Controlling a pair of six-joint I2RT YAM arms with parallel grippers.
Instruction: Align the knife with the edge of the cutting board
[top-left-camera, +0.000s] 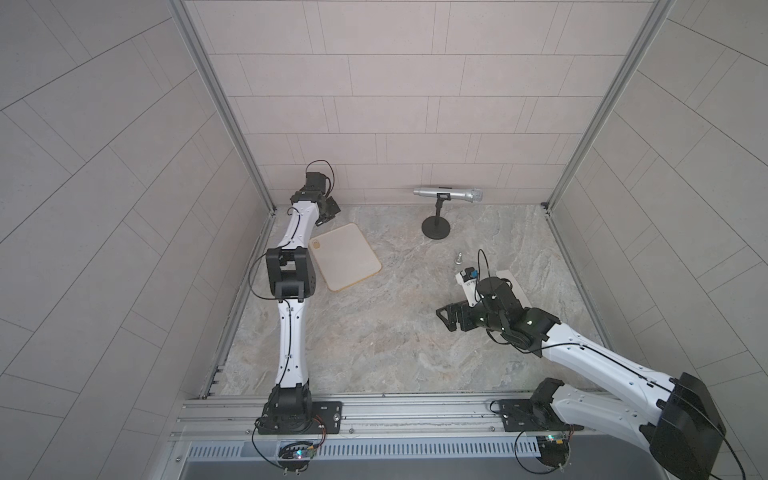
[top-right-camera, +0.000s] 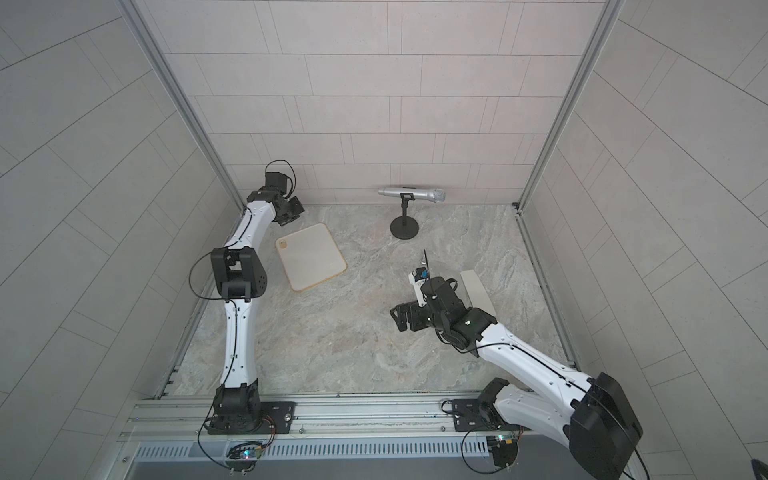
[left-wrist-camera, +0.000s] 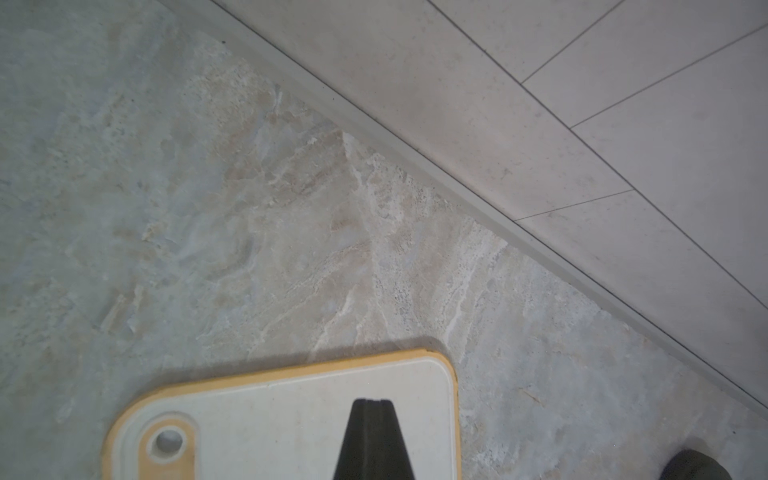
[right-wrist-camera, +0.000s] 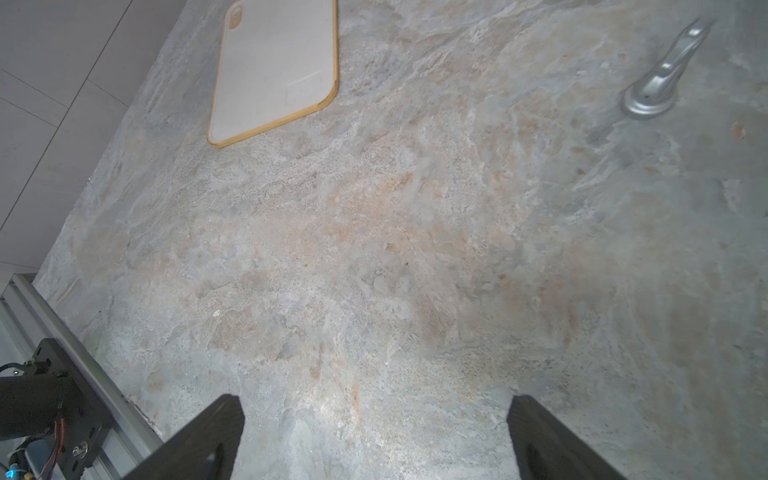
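Note:
The cutting board (top-left-camera: 345, 257), white with a tan rim, lies turned at an angle on the left of the table. A pale, flat blade shape, apparently the knife (top-right-camera: 477, 291), lies on the right, partly covered by the right arm; its handle is hidden. My left gripper (top-left-camera: 328, 213) is past the board's back left corner, near the back wall. It is shut, with nothing showing between its fingers, which overlap the board in the left wrist view. Near the centre right, my right gripper stands open and empty, left of the knife.
A microphone on a black stand (top-left-camera: 437, 227) stands at the back. A small silver object (right-wrist-camera: 657, 86) lies on the table behind my right gripper. Between board and right gripper the table is clear. The left wall runs close beside the left arm.

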